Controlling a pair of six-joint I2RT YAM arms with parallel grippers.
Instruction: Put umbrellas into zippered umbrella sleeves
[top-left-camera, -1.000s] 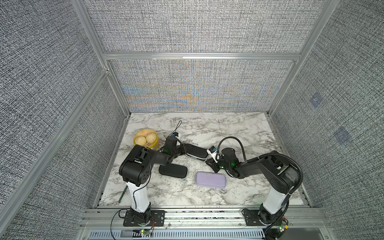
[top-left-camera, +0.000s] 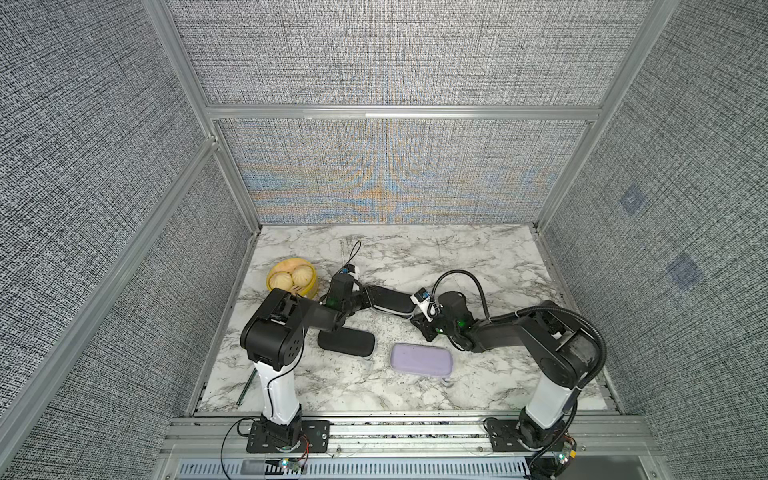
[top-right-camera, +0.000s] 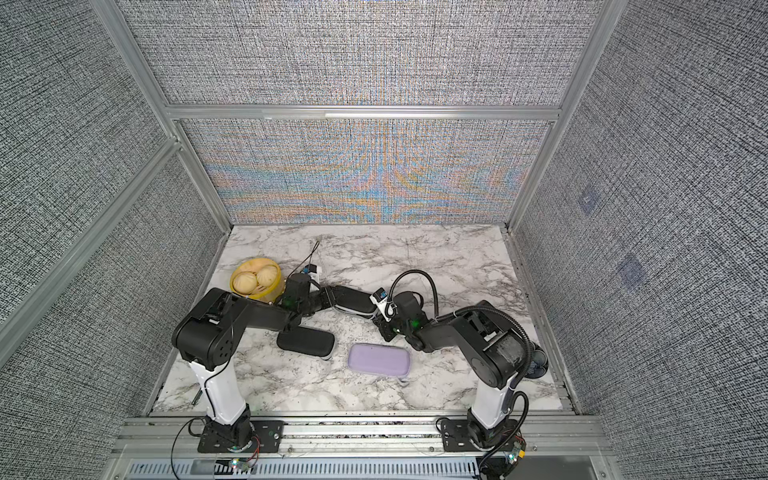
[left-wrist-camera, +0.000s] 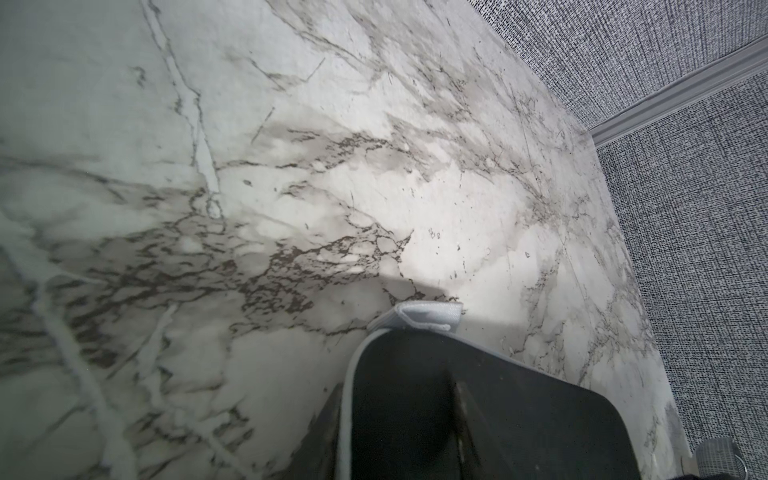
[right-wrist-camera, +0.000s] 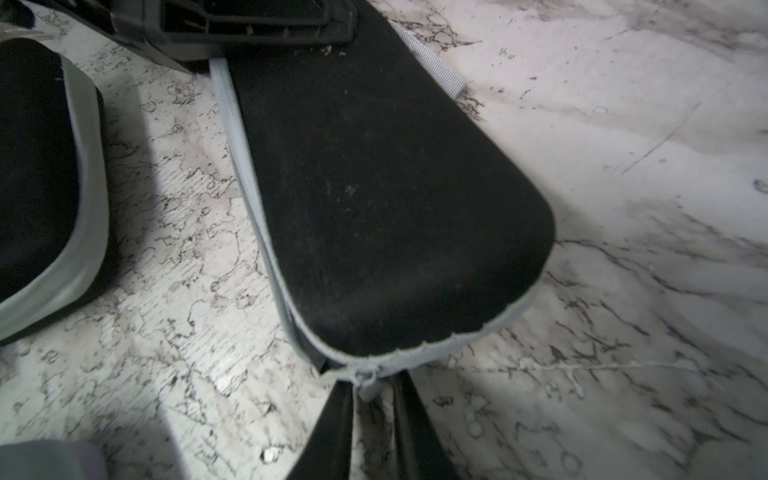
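A black sleeve (top-left-camera: 392, 300) with a pale grey zipper edge spans the space between my two grippers. My left gripper (top-left-camera: 370, 296) is shut on its left end, with dark fingers (left-wrist-camera: 472, 432) on the black fabric in the left wrist view. At the sleeve's other end is my right gripper (top-left-camera: 419, 321). In the right wrist view the fingers (right-wrist-camera: 340, 416) of that gripper stand slightly apart, with the small grey zipper pull (right-wrist-camera: 368, 389) between their tips. Whether they pinch it cannot be told. The zipper looks partly open at this end, with a dark gap beside the pull; the sleeve's inside is hidden.
A second black sleeve (top-left-camera: 346, 341) and a lilac sleeve (top-left-camera: 421, 360) lie in front. A yellow basket (top-left-camera: 309, 289) of buns stands at the back left. A dark thin stick (top-left-camera: 246, 388) lies front left. The back of the table is otherwise clear.
My right gripper and the black sleeve's right end have shifted slightly left. The left arm has barely moved, and the other sleeves lie where they were.
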